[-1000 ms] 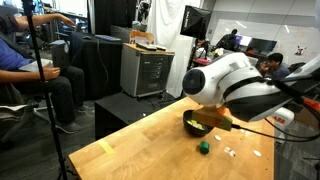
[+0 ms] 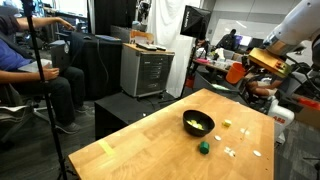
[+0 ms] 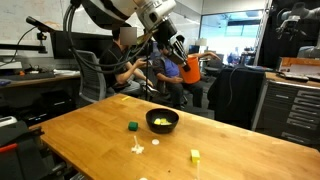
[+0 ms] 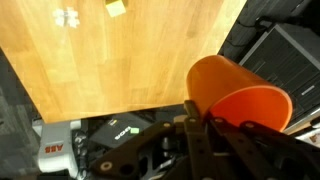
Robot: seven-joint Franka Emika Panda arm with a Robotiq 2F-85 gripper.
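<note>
An orange cup [image 3: 190, 68] hangs in the air beyond the black bowl [image 3: 162, 122], with my gripper [image 3: 181, 53] shut on it. In the wrist view the cup [image 4: 235, 88] lies tilted, its open mouth towards the lower right, and its wall is between the fingers. In exterior view 1 the cup [image 2: 236, 73] is small and partly behind the arm. Yellow pieces lie in the bowl, which stands on the wooden table.
On the table are a green block [image 3: 133, 126], a yellow block [image 3: 195, 156] and several small white pieces [image 3: 138, 147]. A black chest [image 2: 143, 70] stands behind the table. The table [image 2: 130, 150] is bare on its left in exterior view 1.
In exterior view 1 the arm has swung right and back, away from the bowl. The orange cup has moved up and right with it. The bowl and blocks have stayed put.
</note>
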